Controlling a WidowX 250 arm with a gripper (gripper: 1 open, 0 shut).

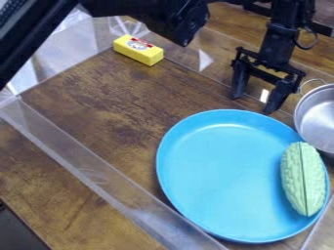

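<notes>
A large blue plate [222,181] lies on the wooden table, with a pale green bumpy bitter melon toy [303,179] on its right side. A yellow block [139,50] with a label lies at the back left. A metal pot [317,117] is at the right edge. My black arm reaches across the top left, cropped by the frame; its gripper hangs at the back right, its two fingers apart.
Clear plastic walls border the table. The wood [92,98] left of the plate is bare.
</notes>
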